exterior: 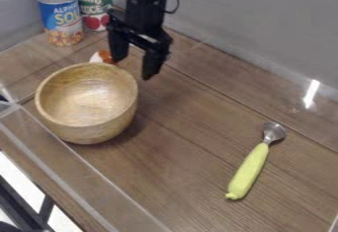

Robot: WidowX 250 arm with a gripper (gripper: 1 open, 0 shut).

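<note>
My black gripper (134, 50) is open above the counter, just behind and right of a tan wooden bowl (86, 117), its fingers apart. A small orange and white object (101, 58) lies behind the bowl, partly hidden by the gripper; what it is I cannot tell.
Two cans stand at the back left, an Alpha soup can (62, 19) and a red can (98, 1). A yellow-handled utensil (248, 169) lies at the right on the wooden counter (185, 157), whose middle is clear. Walls run along the back.
</note>
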